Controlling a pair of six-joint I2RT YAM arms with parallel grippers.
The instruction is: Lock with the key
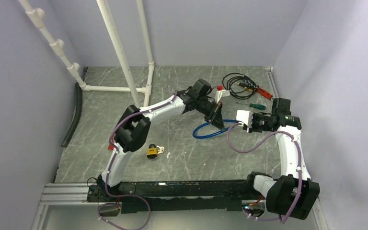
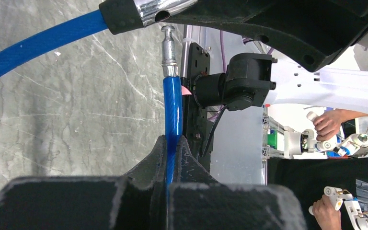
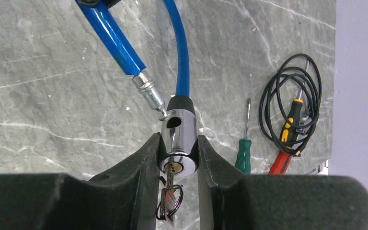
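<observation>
A blue cable lock (image 1: pixel 202 136) loops over the grey surface, one end at each of my grippers. My left gripper is shut around the blue cable (image 2: pixel 172 103) just behind its metal pin (image 2: pixel 169 55). In the right wrist view, my right gripper grips the chrome lock body (image 3: pixel 181 132) from both sides. A key (image 3: pixel 170 194) with a ring sits in the keyhole at the lock body's near end. The pin's tip is outside the dark side hole, close beside it; the left wrist view shows a small gap.
A green screwdriver (image 3: pixel 244 155) lies right of the lock, beside a coiled black cable (image 3: pixel 267 108) and a red-handled tool (image 3: pixel 281 164). A yellow padlock (image 1: pixel 152 152) rests near the left arm. Clear surface lies between it and the blue loop.
</observation>
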